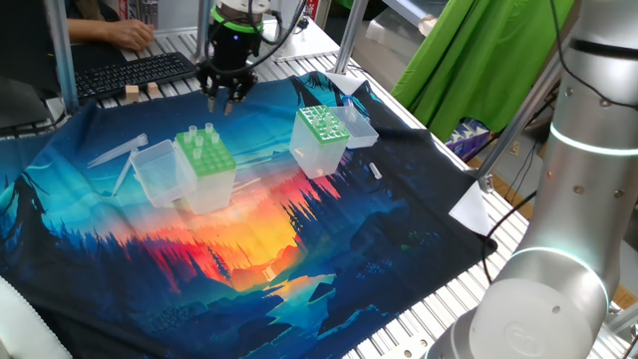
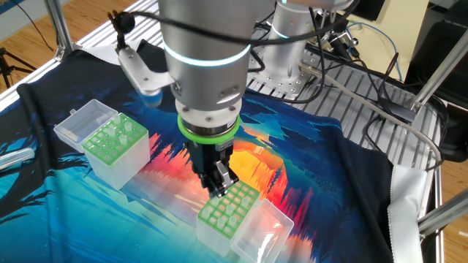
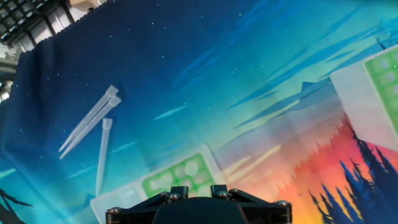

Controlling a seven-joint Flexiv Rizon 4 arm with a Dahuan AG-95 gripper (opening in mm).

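Note:
My gripper (image 1: 219, 104) hangs above the cloth at the far side of the table. Its two fingertips (image 3: 219, 190) stand apart, with nothing visible between them. A clear tip box with a green rack (image 1: 204, 150) has several pipette tips sticking up and its lid open to the side. Another green-topped box (image 1: 322, 124) stands to its right in exterior view 1, its lid also open. Three loose pipette tips (image 3: 104, 149) lie on the cloth in the wrist view. From exterior view 2, the gripper (image 2: 218, 193) overlaps the nearer rack (image 2: 230, 208); contact cannot be judged there.
A person's hand (image 1: 130, 35) rests by a keyboard (image 1: 135, 73) beyond the cloth. Two small wooden blocks (image 1: 132, 93) sit near the cloth's edge. A small pale piece (image 1: 375, 171) lies beside the right box. The cloth's front part is clear.

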